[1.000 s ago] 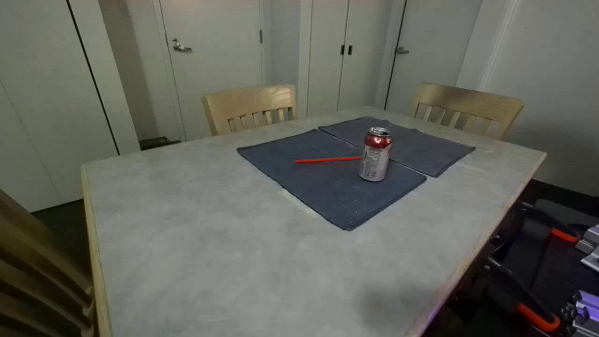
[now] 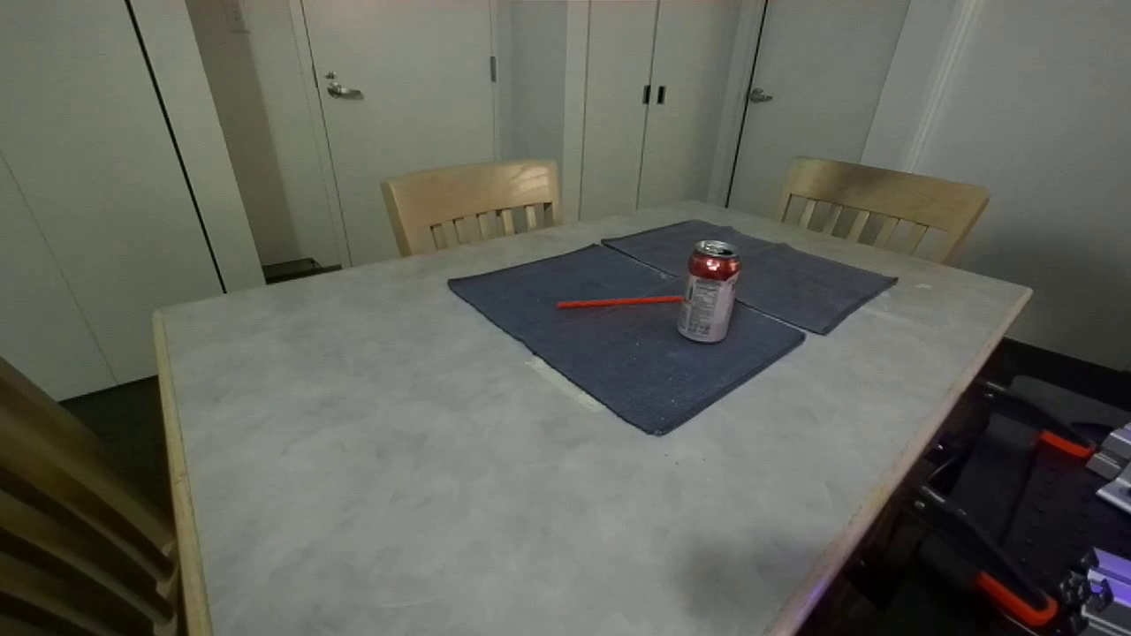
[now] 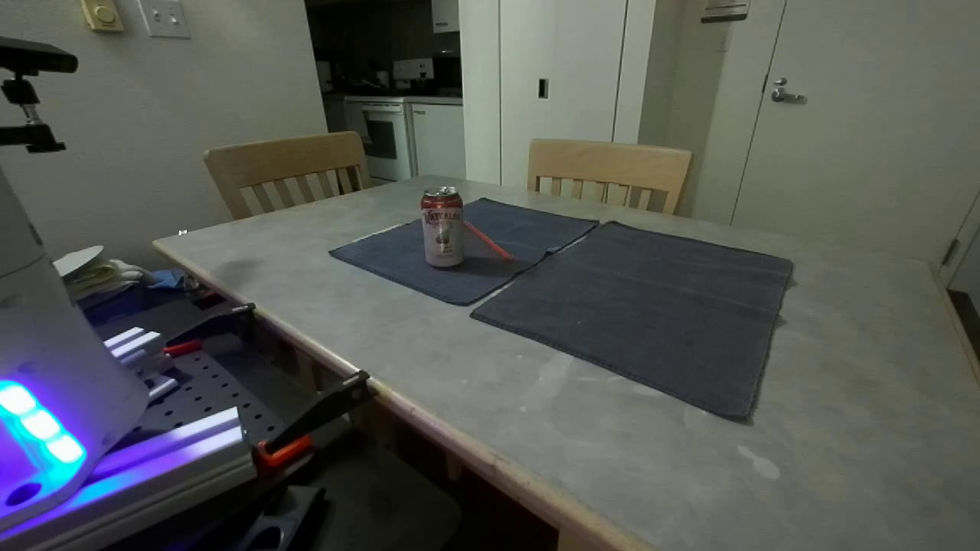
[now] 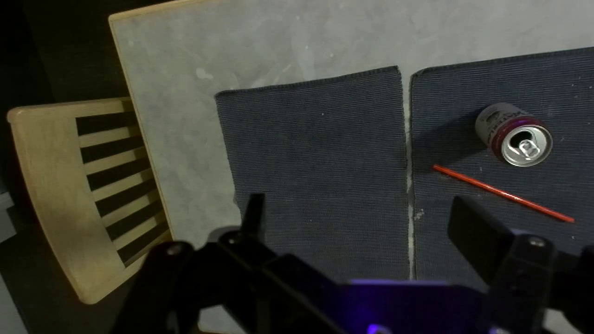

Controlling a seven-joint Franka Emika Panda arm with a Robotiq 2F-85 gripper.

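An opened drink can, silver below and red near the top, stands upright on a dark blue placemat. Beside it a thin red straw lies flat on the same mat. Seen from above in the wrist view, the can and the straw are at the right, with a small gap between them. My gripper is open above the mats, its fingers wide apart and nothing between them. Neither exterior view shows the gripper.
A second dark blue placemat lies alongside the first, a narrow strip of table between them. The grey table is otherwise bare. Wooden chairs stand round its edges, and clamps sit by the robot's base.
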